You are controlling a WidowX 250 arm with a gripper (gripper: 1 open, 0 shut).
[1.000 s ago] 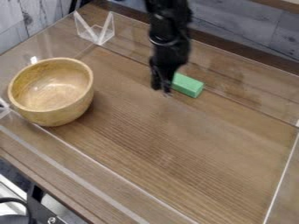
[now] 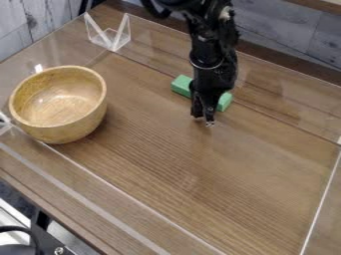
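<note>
The black gripper [image 2: 205, 118] reaches down from the top middle to the table, in front of a green block [image 2: 188, 85] and partly covering it. The block lies on the wooden table [image 2: 173, 189] with its ends showing on either side of the dark arm. The gripper looks shut; whether anything is between its fingertips is hard to see against the block.
A large tan wooden bowl [image 2: 58, 125] sits on the left side of the table. A clear plastic stand sits at the back left. The front and right of the table are clear.
The gripper has moved slightly right from the left end of the block to over and in front of its middle since a second ago. In the last second it shifted only slightly.
</note>
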